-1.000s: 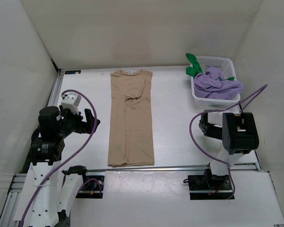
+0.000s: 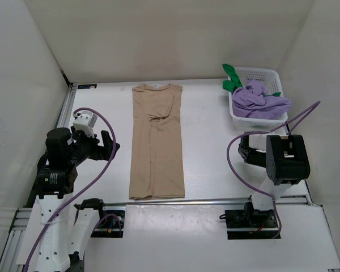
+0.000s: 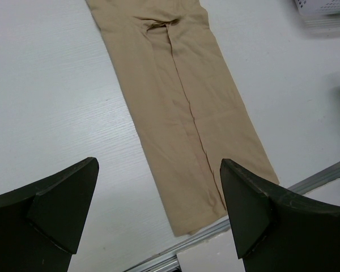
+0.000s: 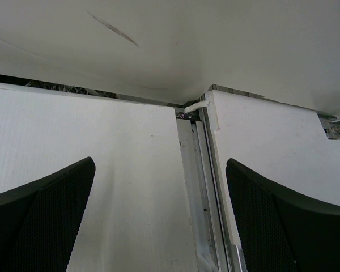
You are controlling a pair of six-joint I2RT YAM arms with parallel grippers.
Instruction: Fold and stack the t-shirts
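A tan t-shirt (image 2: 167,153) lies flat on the white table, its two sides folded inward into a long narrow strip. The collar points to the back wall and the hem lies close to the table's front edge. Left of the shirt, my left gripper (image 2: 114,145) is open and empty; in the left wrist view the shirt (image 3: 158,113) shows beyond its fingers (image 3: 62,209). My right gripper stands open over the right side, with only bare surface below it. Purple and green shirts (image 2: 259,103) lie crumpled in the basket.
A white plastic basket (image 2: 255,122) stands at the back right, a green piece of cloth (image 2: 232,78) hanging over its left rim. Bare table (image 2: 207,141) stretches between shirt and basket. Walls enclose the back and sides.
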